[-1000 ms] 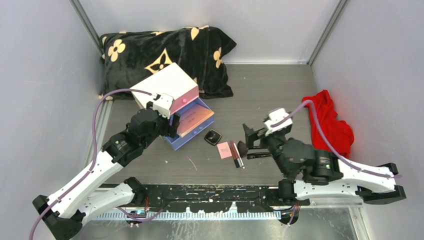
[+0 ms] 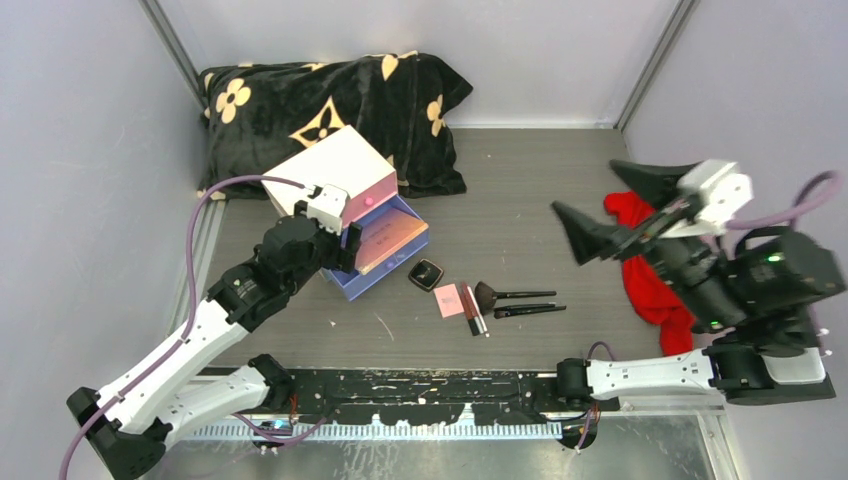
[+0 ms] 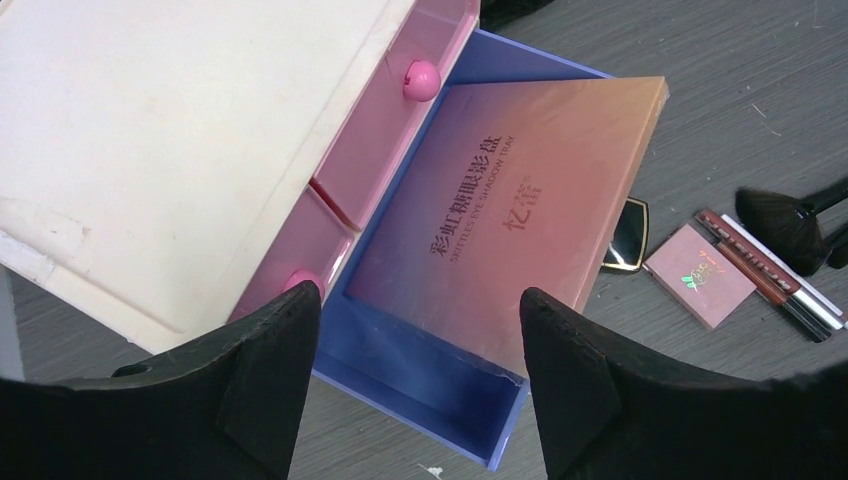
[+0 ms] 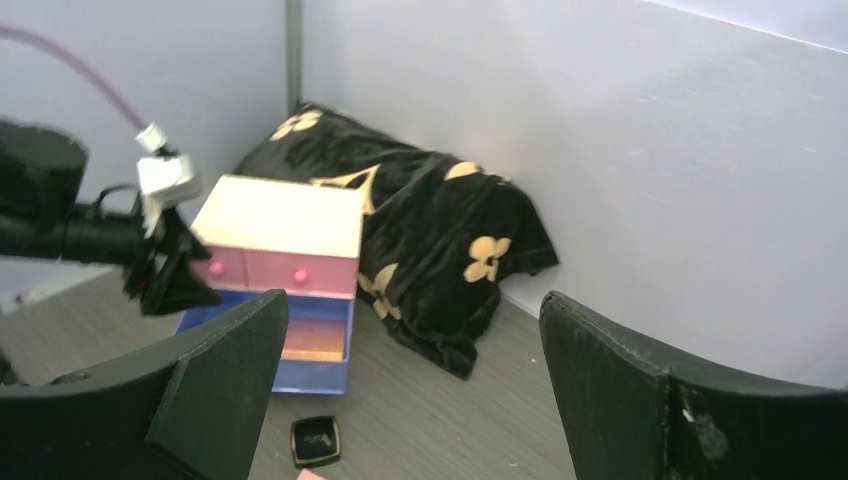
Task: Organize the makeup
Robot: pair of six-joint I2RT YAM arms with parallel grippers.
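A cream and pink makeup box has its blue lower drawer pulled out. In that drawer lies an eyeshadow palette, tilted with one side raised on the drawer's front edge. My left gripper is over the drawer's near end, its fingers apart and nothing between them. On the table rest a black compact, a pink square case, slim tubes and dark brushes. High over the right side, blurred in the top view, my right gripper stands open and empty.
A black patterned cushion is behind the box, close to it. A red cloth lies at the right, partly hidden by the right arm. Grey tabletop is bare at the back centre.
My right arm has risen and swung to the right, uncovering the brushes and covering part of the red cloth. The left arm, box and makeup look unmoved.
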